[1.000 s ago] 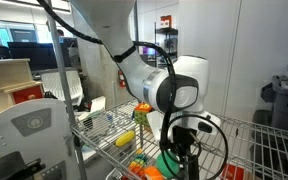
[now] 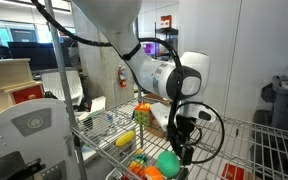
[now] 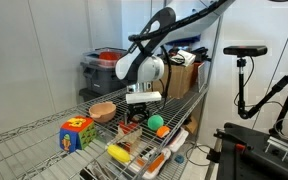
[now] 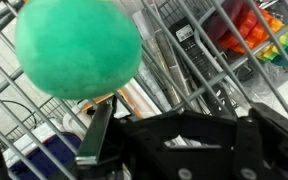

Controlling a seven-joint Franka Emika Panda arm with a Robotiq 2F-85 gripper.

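Observation:
A green ball rests on the wire rack, close beside my gripper. In exterior view 2 the same green ball shows to the right of the lowered arm. It fills the upper left of the wrist view, where the ball is outside the fingers. The gripper is shut, with nothing seen between its fingers. Dark parts of the hand cross the bottom of the wrist view, and the fingertips are hard to make out.
On the wire shelf are a yellow item, a colourful toy cube and a brownish bowl. Red and yellow items lie on the far side of the wrist view. Rack wires run throughout. Grey bins stand behind.
The arm has risen and shifted slightly right in exterior view 1. More of the green ball now shows; the ball itself seems to stay in place.

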